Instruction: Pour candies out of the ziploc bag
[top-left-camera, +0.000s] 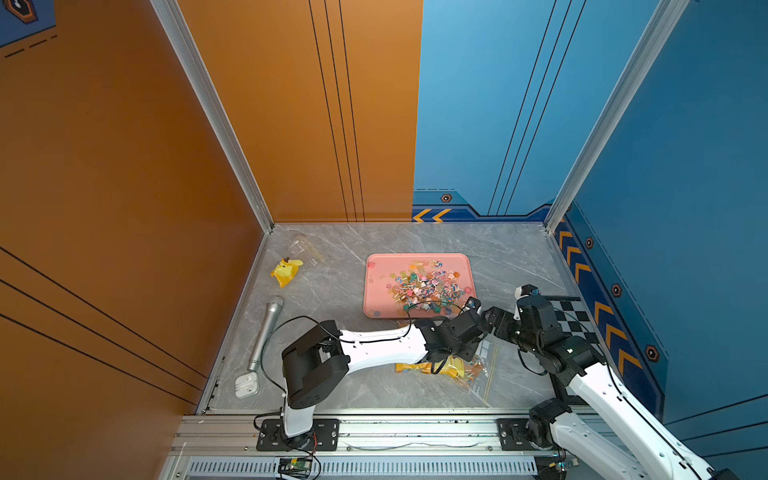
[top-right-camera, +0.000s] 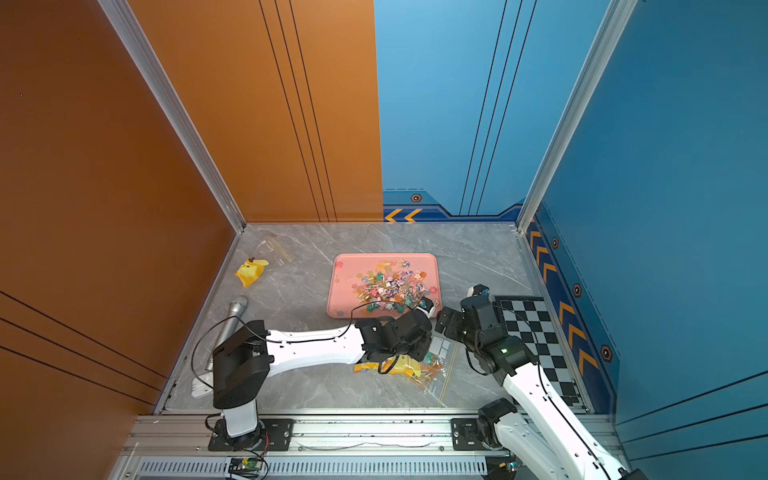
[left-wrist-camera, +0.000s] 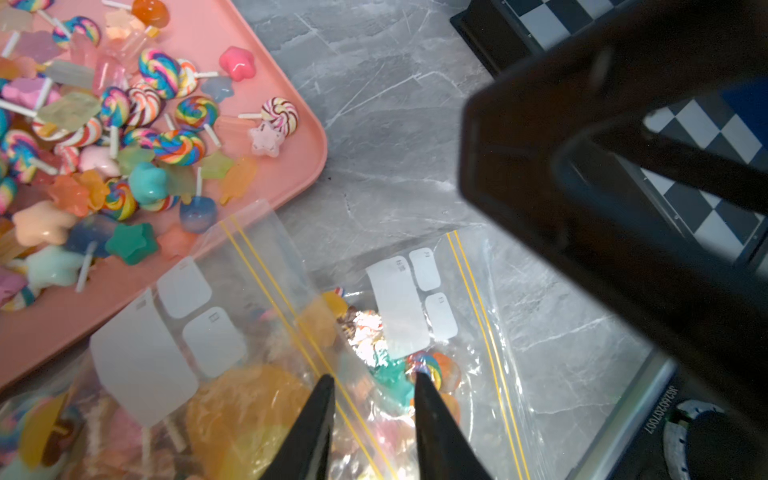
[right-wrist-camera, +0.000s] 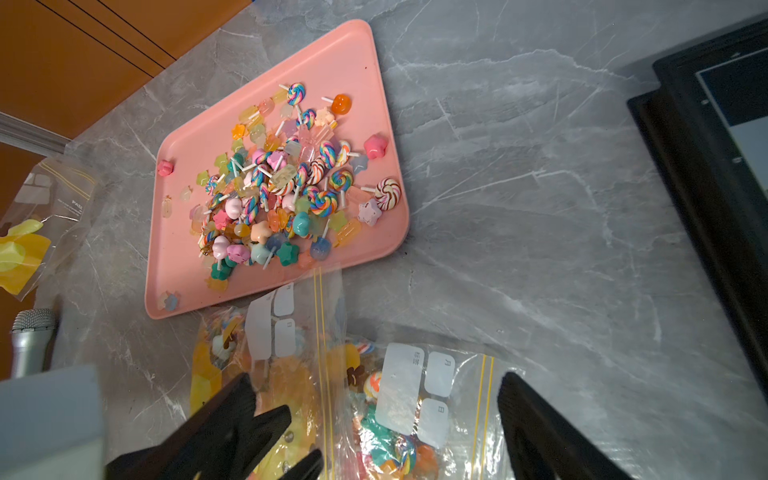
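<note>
Two clear ziploc bags with candies lie overlapping in front of the pink tray. The left bag has white labels, yellow contents and a double yellow zip line; the right bag lies partly beneath it. My left gripper is over the bags, its fingers open with a narrow gap and nothing held. Spread wide, my right gripper stands open above the same area, also empty. Many loose candies are heaped in the tray. From above, the left arm covers part of the bags.
At the far left lie a clear bag and a yellow packet. A silver microphone rests along the left side, and a checkered board on the right. Both hands are close together. Bare table shows right of the tray.
</note>
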